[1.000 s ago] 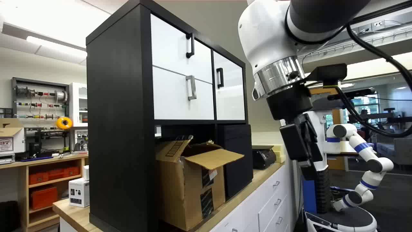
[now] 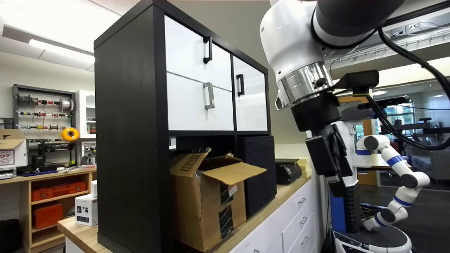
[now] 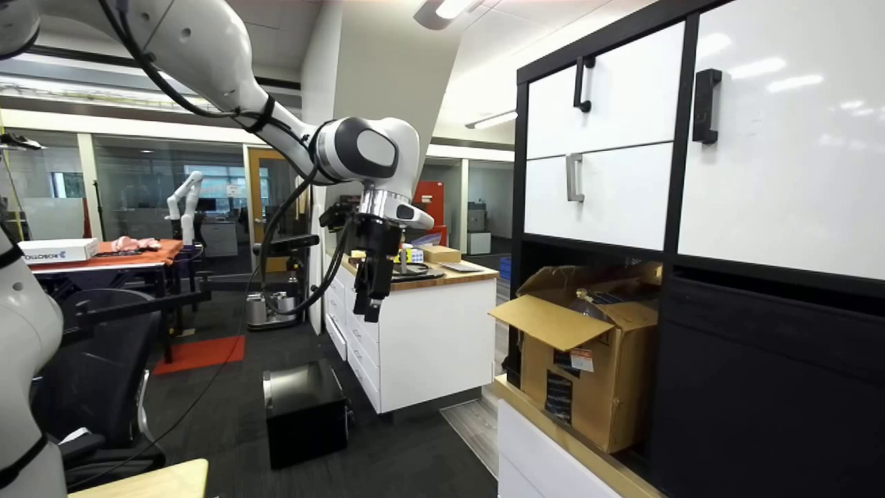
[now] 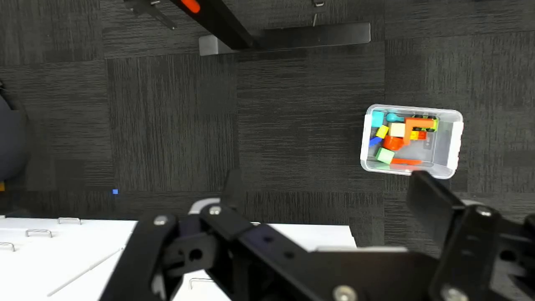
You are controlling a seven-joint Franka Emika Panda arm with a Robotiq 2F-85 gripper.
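My gripper points downward and stands open, its two fingers wide apart in the wrist view, only dark floor and the edge of white drawers showing between them. In exterior view 1 the gripper [image 2: 340, 183] hangs in the air right of the black-framed cabinet [image 2: 128, 126]. The same gripper [image 3: 371, 307] is left of the cabinet in exterior view 2, touching nothing. On the cabinet, the upper white door has a black handle [image 2: 207, 50], the lower one a grey handle [image 2: 209, 96], and the right door another black handle [image 2: 240, 84]. All these doors are shut.
An open cardboard box [image 2: 211, 211] sits in the cabinet's lower bay, one flap jutting out. Beside it is a black fabric bin [image 2: 257, 177]. A clear tub [image 4: 455, 145] of coloured blocks rests on the floor. White drawers [image 2: 295, 215] line the wall below.
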